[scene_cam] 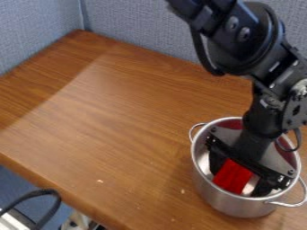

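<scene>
A steel pot (235, 201) with two side handles stands at the lower right of the table. My black gripper (246, 160) is lowered into it, fingers open, around a red block (232, 178) lying inside. The fingertips partly hide the block, and I cannot tell whether they touch it.
The wooden table (102, 108) is bare across its left and middle. Grey padded walls stand along the back and left. A dark cable and metal fixture (24, 216) sit at the lower left corner.
</scene>
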